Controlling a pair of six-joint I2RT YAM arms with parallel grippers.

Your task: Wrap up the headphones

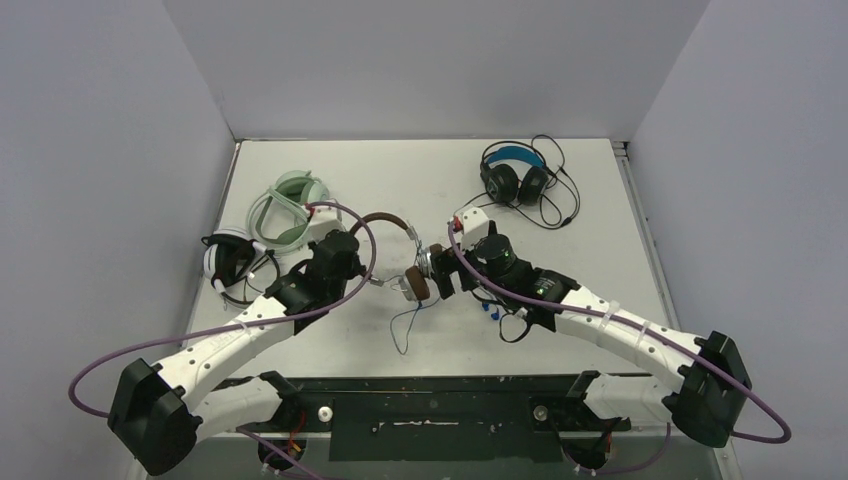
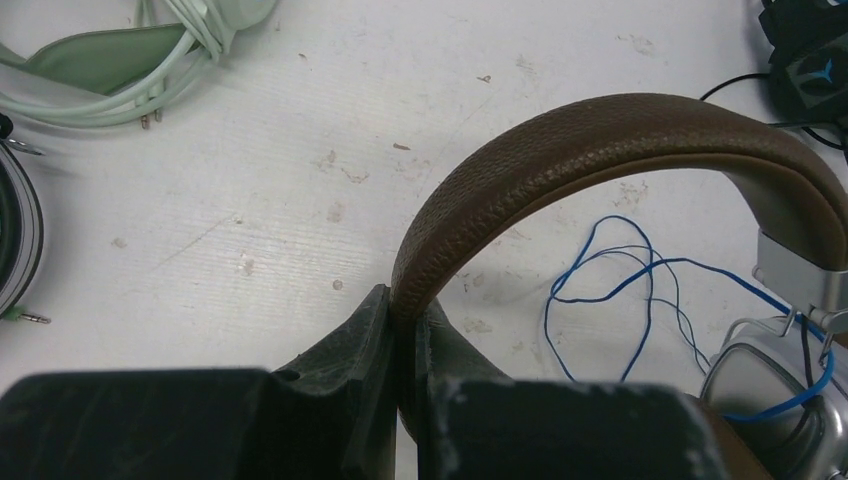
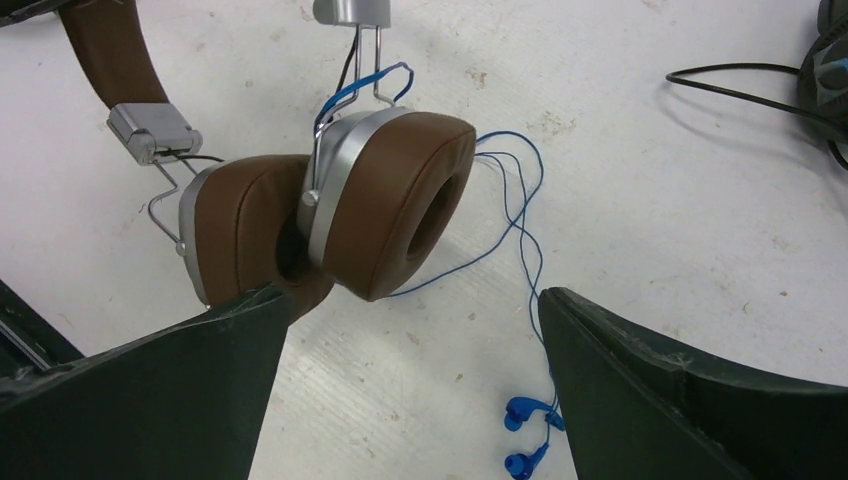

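Observation:
Brown leather headphones with silver ear cups (image 1: 416,283) hang from my left gripper, which is shut on the headband (image 2: 560,160). In the right wrist view the two brown cups (image 3: 385,205) sit close together, blue cable draped over one cup's slider. My right gripper is open just beside the cups, nothing between its fingers. Thin blue cable (image 2: 645,300) lies in loose loops on the table, with blue earbuds (image 3: 528,410) at one end.
Mint headphones (image 1: 290,208) and white-and-black headphones (image 1: 226,260) lie at the left. Black-and-blue headphones (image 1: 515,175) with coiled cable sit at the back right. The white table's back middle (image 1: 400,170) is clear.

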